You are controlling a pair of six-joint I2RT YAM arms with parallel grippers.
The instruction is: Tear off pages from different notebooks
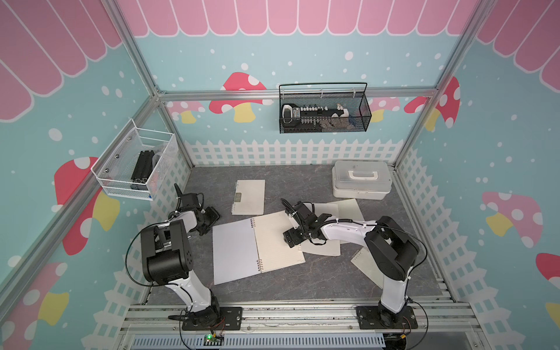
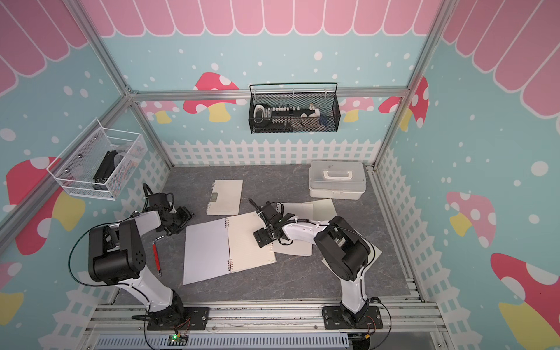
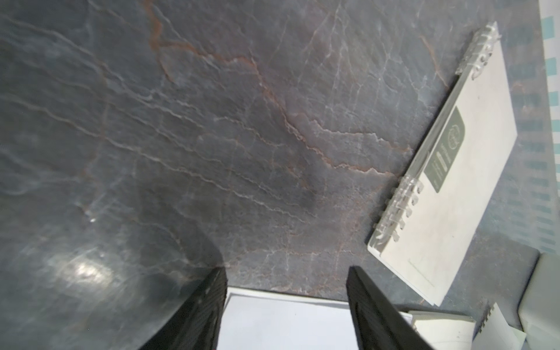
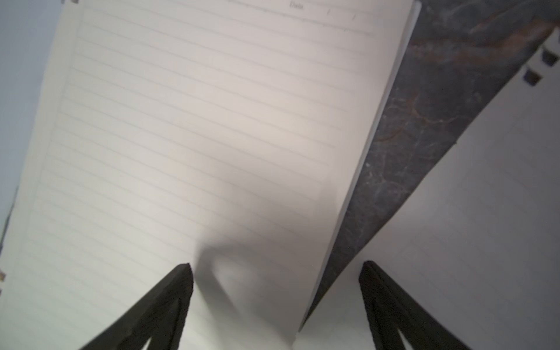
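An open spiral notebook lies centre-left, with a pale page (image 1: 235, 250) and a cream ruled page (image 4: 204, 145). A small closed spiral notebook (image 3: 449, 192) lies behind it. My right gripper stands open low over the right edge of the cream page, with other white paper (image 4: 466, 245) beside it. My left gripper is open, nothing between its fingers, over bare table just left of the open notebook. More notebooks and sheets lie on the right, partly hidden under the right arm.
A lidded box (image 1: 361, 186) stands at back right. A red-handled tool (image 2: 155, 256) lies at the left. Wire baskets hang on the back and left walls. The back middle of the table is clear.
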